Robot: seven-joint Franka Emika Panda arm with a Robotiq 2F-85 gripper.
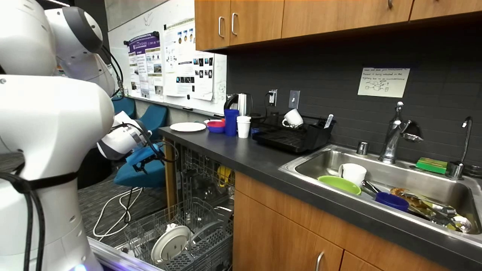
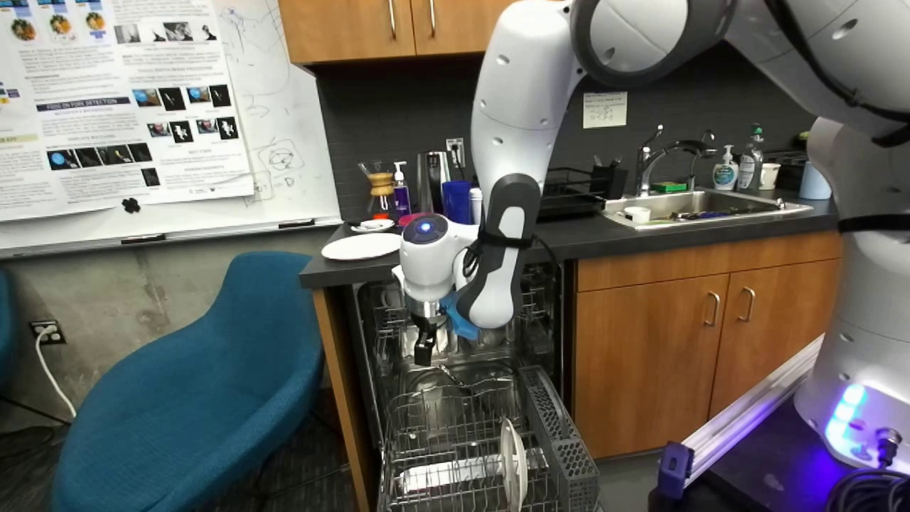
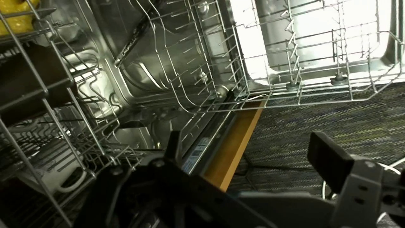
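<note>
My gripper stands open, its two black fingers wide apart with nothing between them. In exterior view 2 the gripper (image 2: 424, 354) points down in front of the open dishwasher, above the lower rack (image 2: 452, 409) and away from its plates. The wrist view looks down past the fingers onto the lower rack's wires (image 3: 292, 49), the carpet and the dishwasher's wooden side panel (image 3: 235, 140). White plates (image 1: 172, 244) stand on edge in the lower rack. At the left of the wrist view, a white mug (image 3: 57, 167) and something yellow (image 3: 17, 17) sit behind upper-rack wires.
A white plate (image 1: 188, 127), a blue cup (image 1: 231, 122) and white cups (image 1: 243, 127) stand on the counter above. Dishes fill part of the sink (image 1: 311, 168). A blue chair (image 2: 205, 375) stands left of the dishwasher. The front stretch of counter is clear.
</note>
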